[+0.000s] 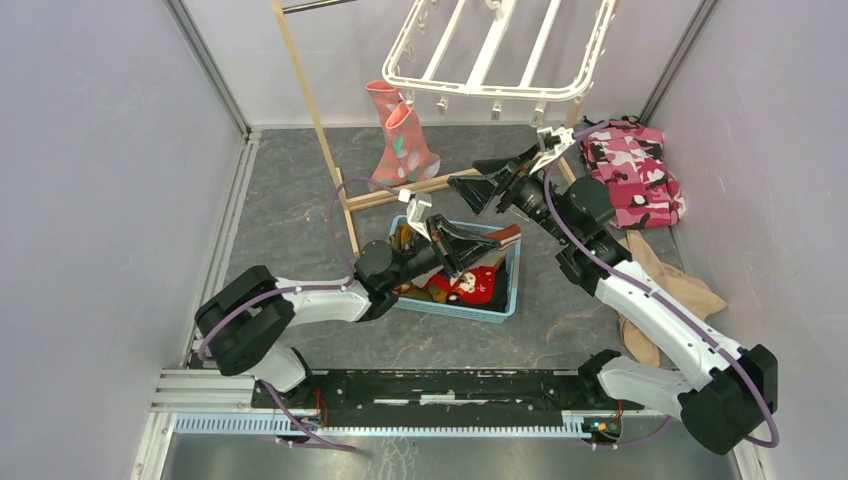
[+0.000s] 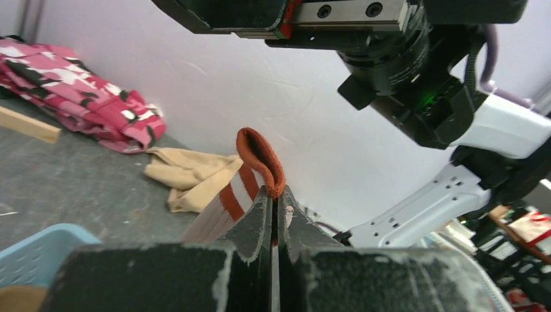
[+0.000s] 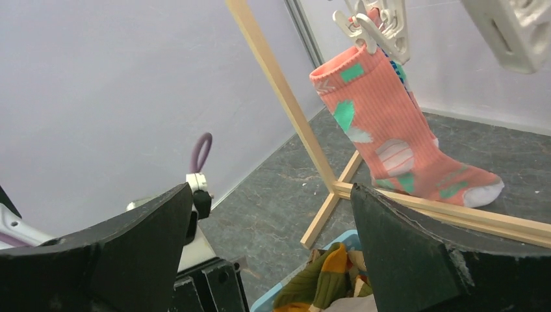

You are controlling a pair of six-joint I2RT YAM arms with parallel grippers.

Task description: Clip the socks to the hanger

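Note:
Low over the blue basket (image 1: 420, 306), my left gripper (image 1: 497, 243) is shut on a striped sock. In the left wrist view the brown-and-white cuff of that striped sock (image 2: 235, 188) stands up from the fingertips; its lower part is hidden. My right gripper (image 1: 466, 192) is higher, under the hanger, its fingers (image 3: 429, 260) spread wide with nothing between them. The white hanger (image 1: 485, 90) hangs at the top with several clips along its front bar. Coral patterned socks (image 3: 396, 130) hang from clips (image 3: 390, 32) at its left side.
More socks, red (image 1: 470, 284) and green-orange (image 3: 325, 279), lie in the basket. A wooden stand (image 1: 420, 186) crosses behind it. To the right are a pink camouflage bundle (image 1: 630, 175) and a tan cloth (image 1: 675, 285). Floor left of the basket is clear.

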